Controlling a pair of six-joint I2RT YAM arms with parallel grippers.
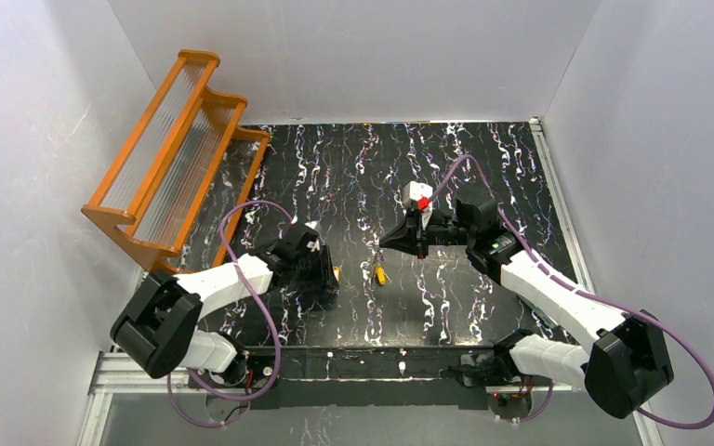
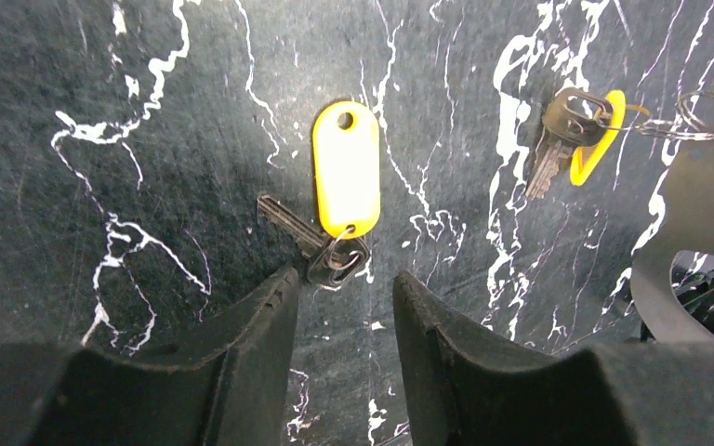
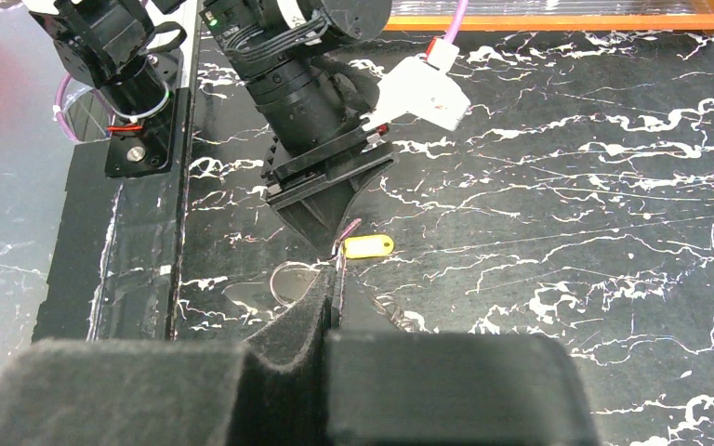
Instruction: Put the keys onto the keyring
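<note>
A yellow tag with a small key on a thin ring lies flat on the dark marbled table. Over the key's head, my left gripper points down with its fingers apart, one to each side; nothing looks clamped between them. My right gripper is shut on a grey metal keyring piece, which hangs below its tips. A wire ring at that piece's end carries another key and a second yellow tag. In the right wrist view, the left fingers partly hide the key on the table.
An orange wooden rack with clear ribbed panels stands at the left. Purple cables run along both arms. Grey walls enclose the table, and its back and middle are clear.
</note>
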